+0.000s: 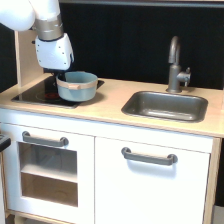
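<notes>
A grey-blue pot (78, 90) stands on or just above the black cooktop (40, 92), at its right side. My gripper (62, 76) points down at the pot's left rim, its dark fingers touching or very close to it. The fingers are too small and dark to show how the fingers stand, or whether the rim is between them. Whether the pot's base rests on the surface cannot be made out.
A steel sink (165, 105) with a dark tap (177, 65) is set into the wooden counter (112, 97) on the right. Bare counter lies between cooktop and sink. Below are a glass-fronted oven door (48, 170) and a white cabinet door (148, 190), both with grey handles.
</notes>
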